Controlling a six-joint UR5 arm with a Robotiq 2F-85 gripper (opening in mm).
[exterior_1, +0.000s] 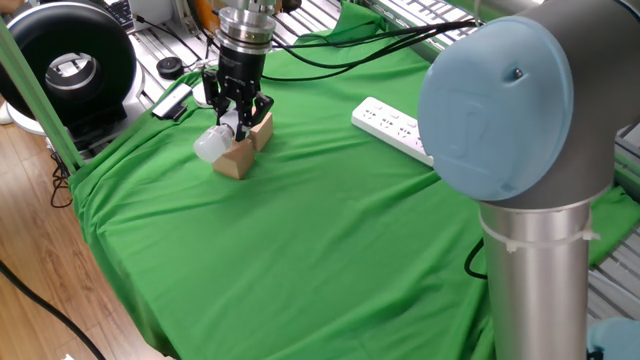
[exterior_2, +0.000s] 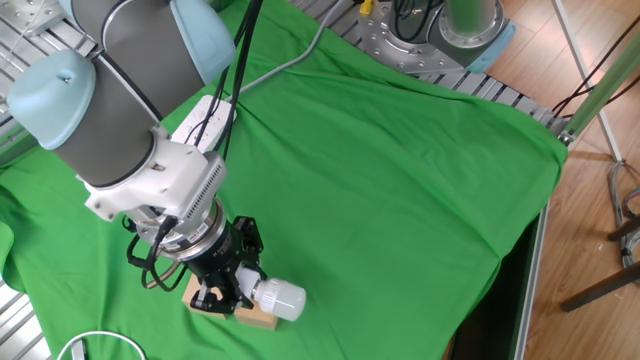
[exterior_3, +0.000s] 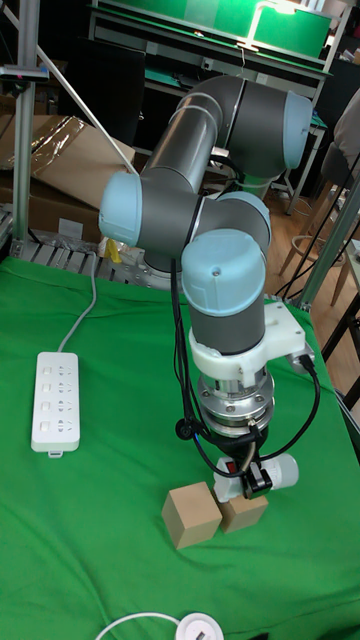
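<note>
A white light bulb (exterior_1: 212, 144) lies on its side, with its narrow base between the black fingers of my gripper (exterior_1: 229, 122). The gripper appears shut on that base, though the fingers partly hide the contact. Two light wooden blocks stand close together under the gripper: a nearer block (exterior_1: 235, 162) and another block (exterior_1: 262, 131) behind it. In exterior view 2 the bulb's globe (exterior_2: 283, 298) sticks out past one block (exterior_2: 257, 318). From exterior view 3 the bulb (exterior_3: 281, 471) is just above or touching the right block (exterior_3: 243, 515); which one cannot be told.
A white power strip (exterior_1: 392, 127) lies on the green cloth (exterior_1: 300, 230), well apart from the blocks. A round white pad with a cable (exterior_3: 198, 626) is near the front in exterior view 3. Much of the cloth is bare.
</note>
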